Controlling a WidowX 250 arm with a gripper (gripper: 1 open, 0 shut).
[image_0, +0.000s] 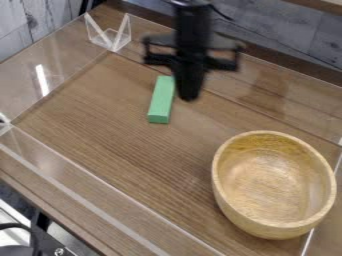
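Note:
A green rectangular block (160, 98) lies on the wooden table, left of centre. A large pale wooden bowl (271, 212) sits at the lower right. My dark gripper (178, 65) is blurred, above and just right of the green block, with the arm reaching up to the top edge. Whether it is open or shut is not clear.
Clear plastic stands are at the top left (110, 30) and at the left edge. Dark cables lie at the lower left corner. The left and lower middle of the wooden table (107, 160) are bare.

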